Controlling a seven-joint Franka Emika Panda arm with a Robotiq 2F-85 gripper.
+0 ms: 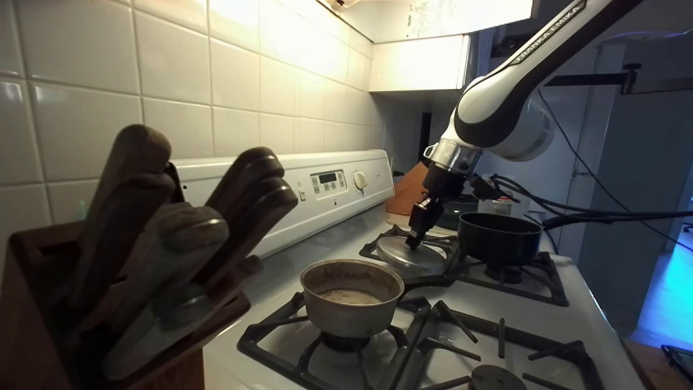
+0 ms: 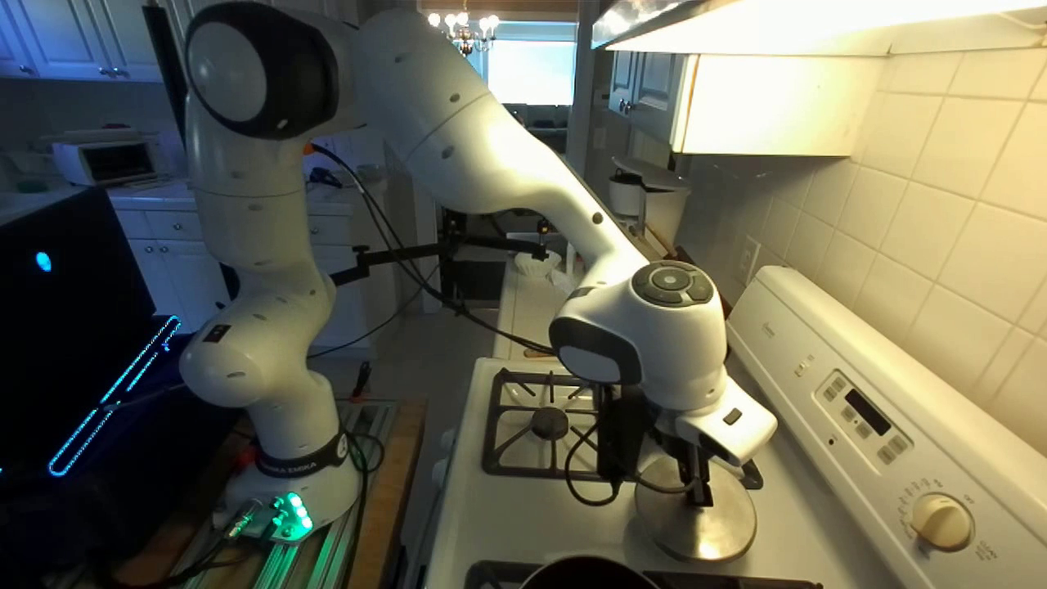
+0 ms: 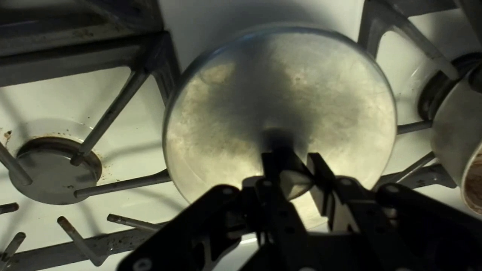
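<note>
A round, silvery metal lid (image 1: 425, 260) is between the two back burners, beyond the small grey pot (image 1: 354, 315). My gripper (image 1: 414, 241) points down at the lid's middle and is shut on its dark knob. Seen in the wrist view, the lid (image 3: 352, 104) fills the centre, and the fingers (image 3: 319, 174) close around the knob. The lid (image 2: 721, 525) lies under the hand in exterior view 2. Whether it touches the grate or hangs just above it, I cannot tell.
A black pot (image 1: 500, 239) occupies the far front burner. The grey pot's handle (image 1: 429, 282) reaches close to the lid. The near front burner (image 1: 494, 379) is empty. Beside the lid rises the stove's back panel (image 1: 325, 195); a knife block (image 1: 224, 331) stands in the foreground.
</note>
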